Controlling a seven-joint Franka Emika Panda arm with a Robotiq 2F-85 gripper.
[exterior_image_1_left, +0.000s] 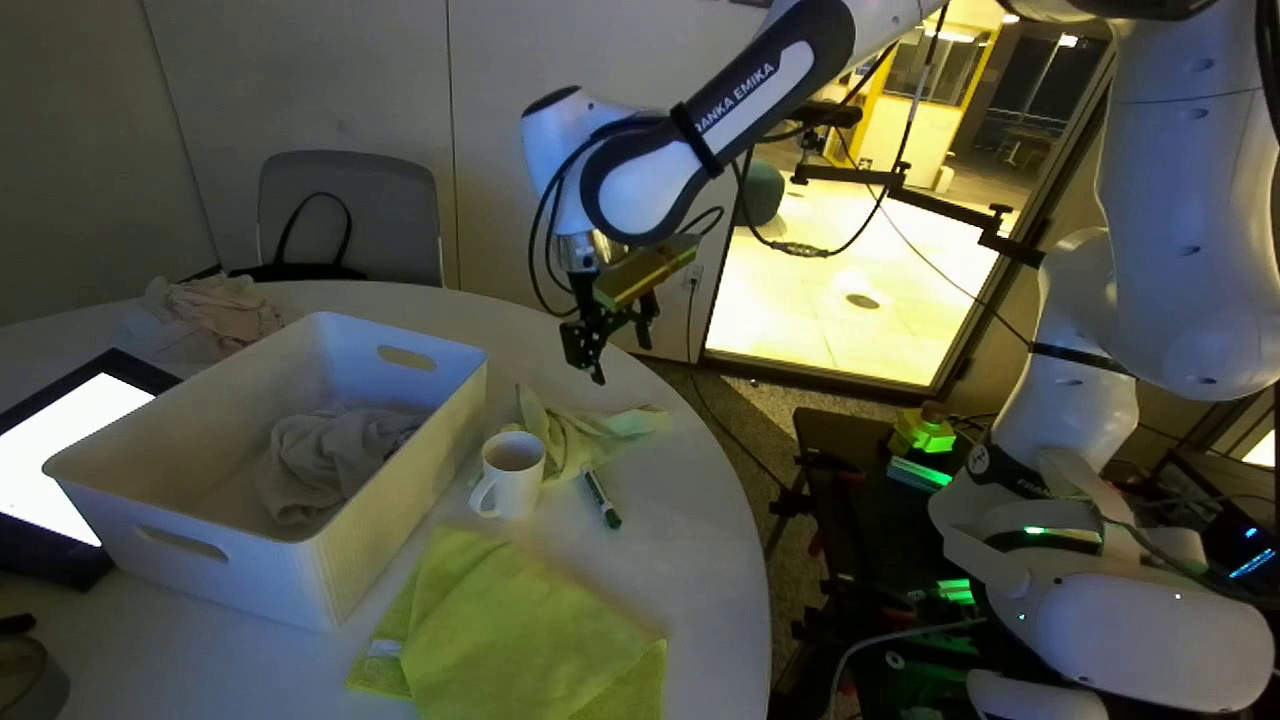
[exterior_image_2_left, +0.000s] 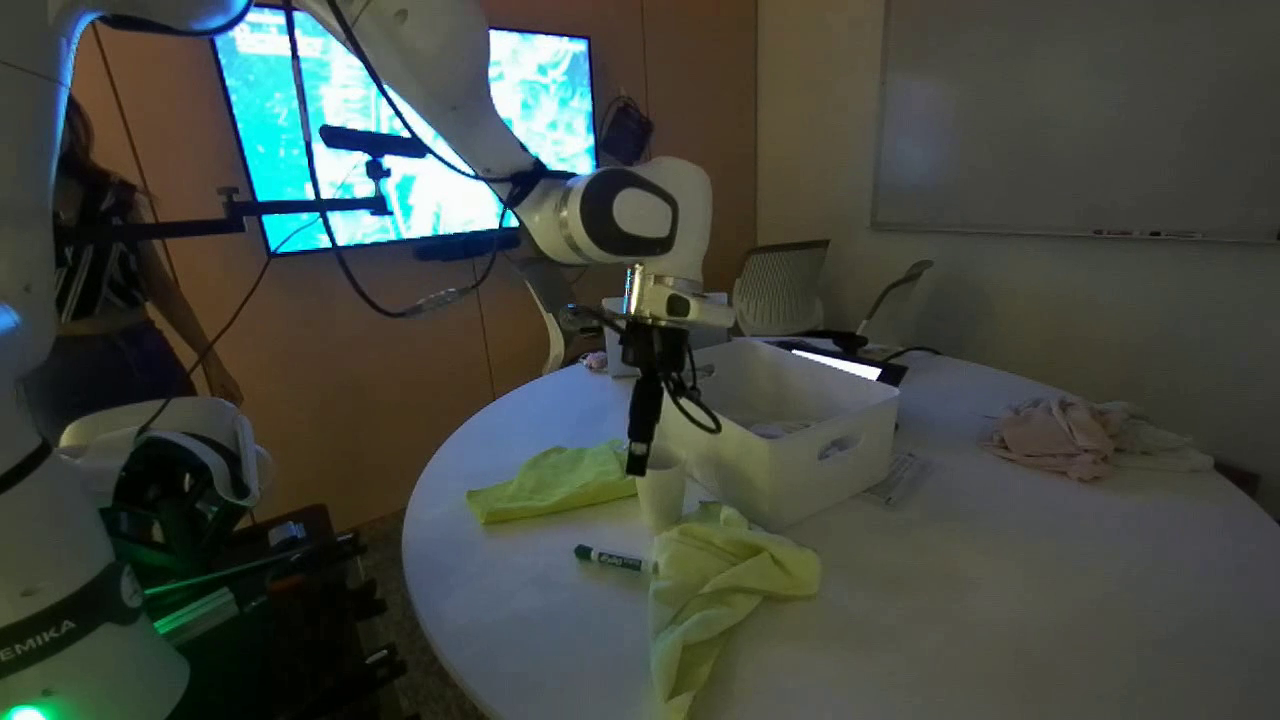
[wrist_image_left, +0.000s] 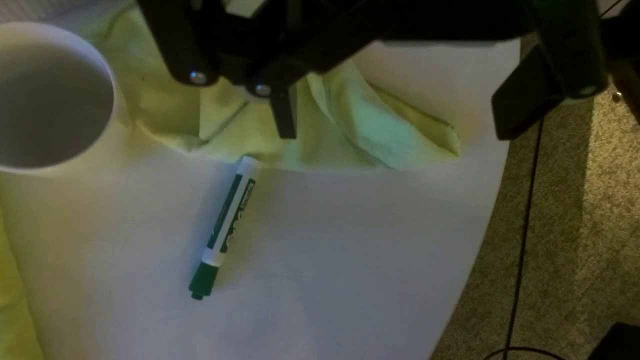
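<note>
My gripper (exterior_image_1_left: 621, 354) hangs open above the table, its fingers apart and nothing between them. Below it in the wrist view lies a crumpled pale yellow-green cloth (wrist_image_left: 354, 126). A white marker with a green cap (wrist_image_left: 226, 219) rests on the bare table, its white end touching or very near that cloth's edge. The white mug (exterior_image_1_left: 513, 474) stands upright beside the cloth, its open top cut by the left edge of the wrist view. Closer to exterior view 1 a second yellow-green cloth (exterior_image_1_left: 516, 636) is spread fairly flat.
A white bin (exterior_image_1_left: 408, 528) with a greyish cloth (exterior_image_1_left: 330, 462) inside stands next to the mug. Behind it are a lit screen (exterior_image_1_left: 60, 444) and a pinkish cloth heap (exterior_image_1_left: 222, 306). The table's curved edge (wrist_image_left: 480, 258) runs close by; bare table lies around the marker.
</note>
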